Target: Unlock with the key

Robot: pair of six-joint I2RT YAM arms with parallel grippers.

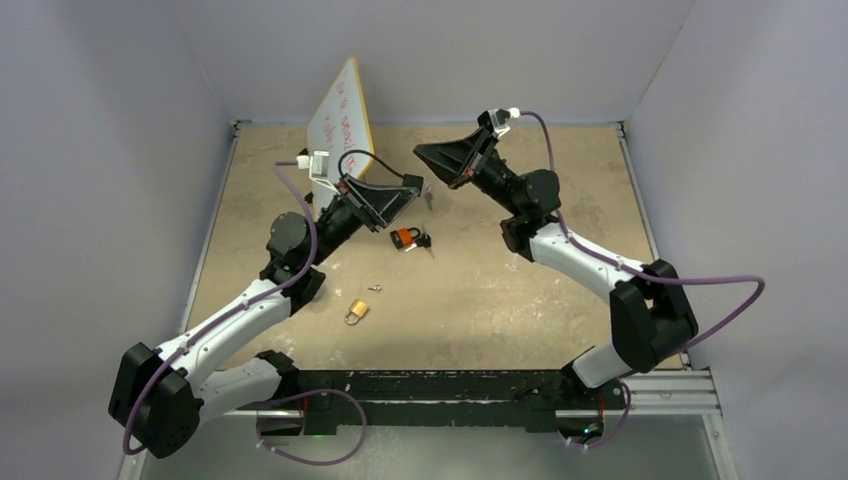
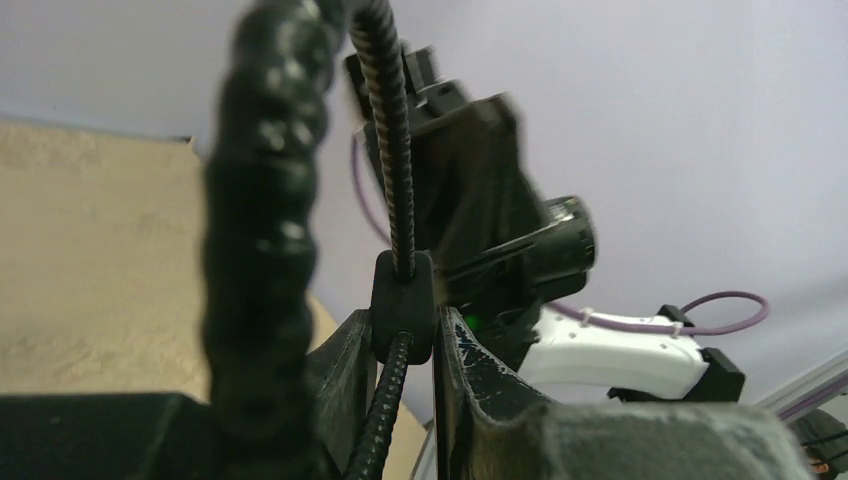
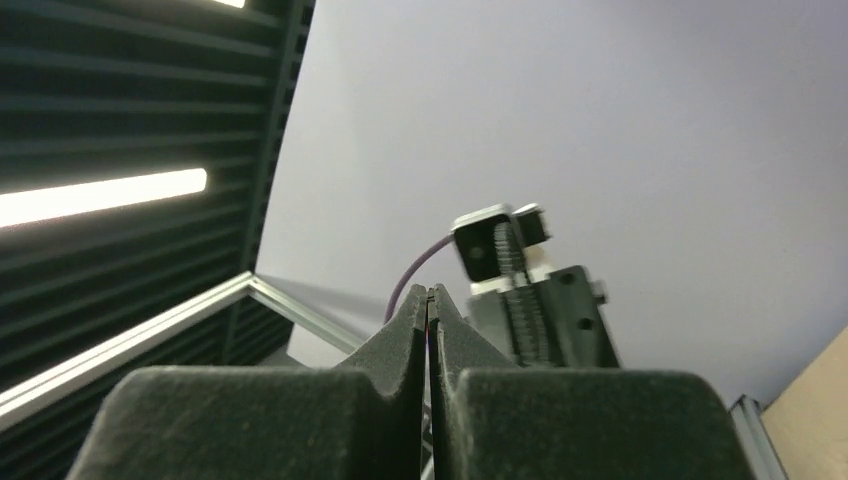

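Note:
My left gripper [image 1: 408, 193] is raised at the centre and shut on a black cable lock [image 2: 402, 290], whose block sits between its fingers with the ribbed cable looping above. A small silvery piece, possibly a key, shows beside the block in the top view. My right gripper [image 1: 420, 152] is raised farther back, apart from the lock, shut with nothing visible between its fingers. On the table lie a black-and-orange padlock [image 1: 404, 238] with dark keys [image 1: 425, 243], a brass padlock [image 1: 356, 311] and a small silver key [image 1: 374, 288].
A whiteboard [image 1: 340, 110] with red writing stands at the back left, behind my left arm. Walls enclose the back and sides. The table's right part [image 1: 560, 170] is clear.

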